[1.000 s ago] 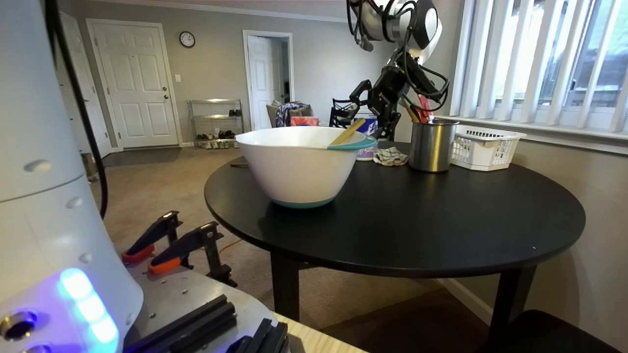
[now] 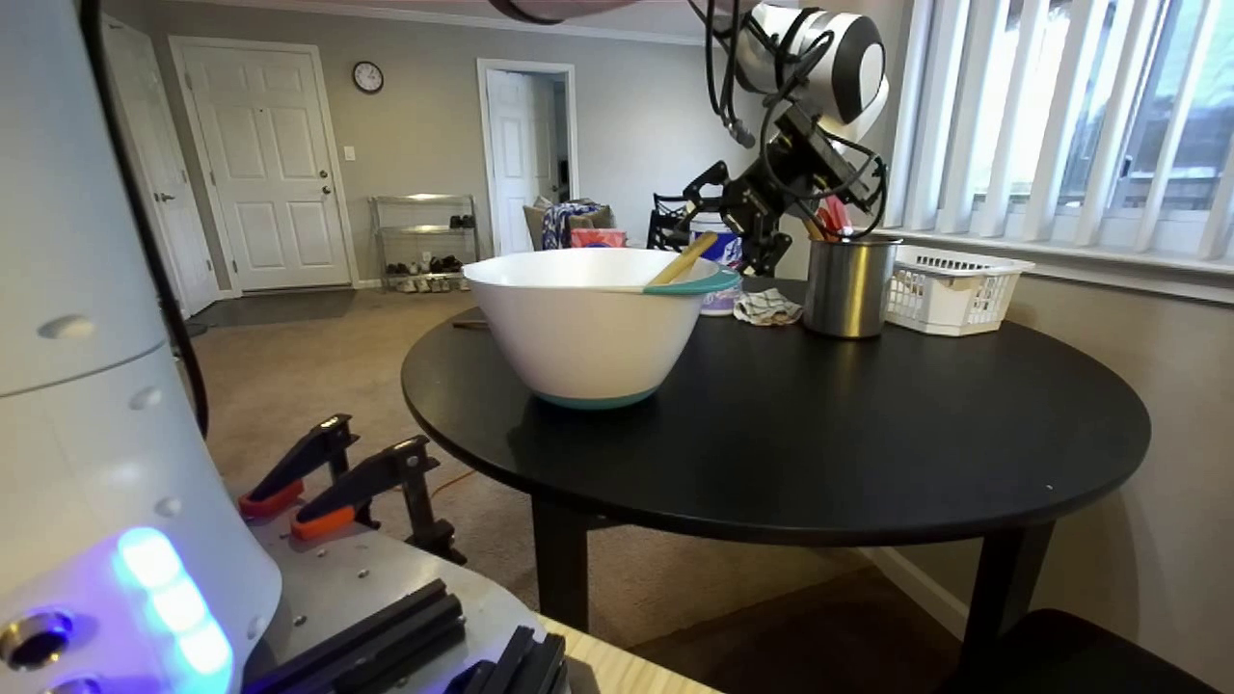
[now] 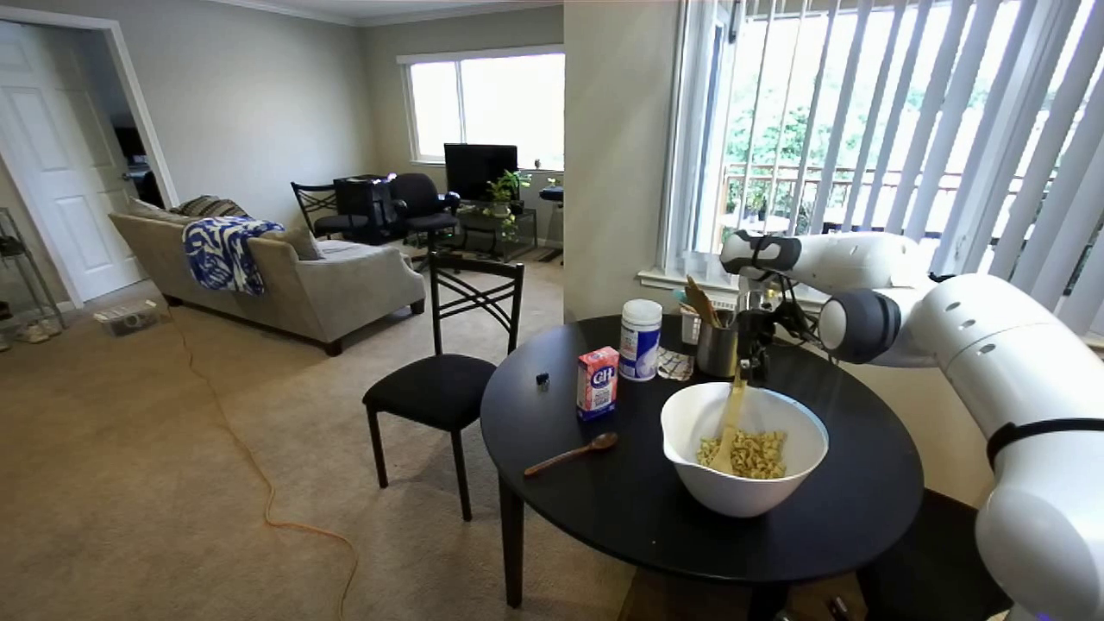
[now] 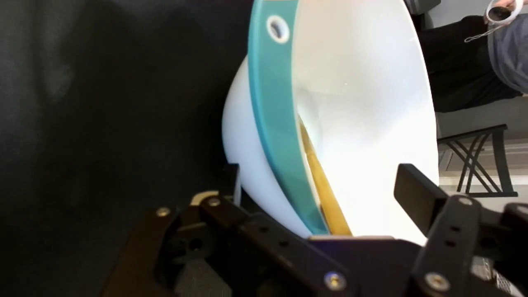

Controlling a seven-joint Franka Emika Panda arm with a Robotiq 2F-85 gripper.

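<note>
On the black round table stands a white mixing bowl (image 3: 688,471) with teal trim, holding tan pieces (image 3: 761,455). A wooden spatula (image 3: 734,419) leans inside it, its handle rising over the teal rim (image 4: 277,123). My gripper is open at that side of the bowl, its fingers set wide apart. In the wrist view one finger appears outside the bowl and the other over its inside; the spatula's handle (image 4: 326,193) shows between them, not clasped. Exterior view 1 has the gripper (image 2: 731,226) tilted just beyond the handle's end.
Behind the bowl are a steel utensil pot (image 2: 850,289), a white basket (image 2: 954,289), a crumpled cloth (image 2: 766,307) and a white-and-blue canister (image 3: 641,341). A pink-and-blue box (image 3: 597,383) and a wooden spoon (image 3: 569,454) lie to the left. The table's right front (image 2: 925,428) is clear.
The arm's wrist has shifted slightly right and down in exterior view 1, and the gripper is tilted more, its lower finger lower. Bowl and spatula look unmoved.
</note>
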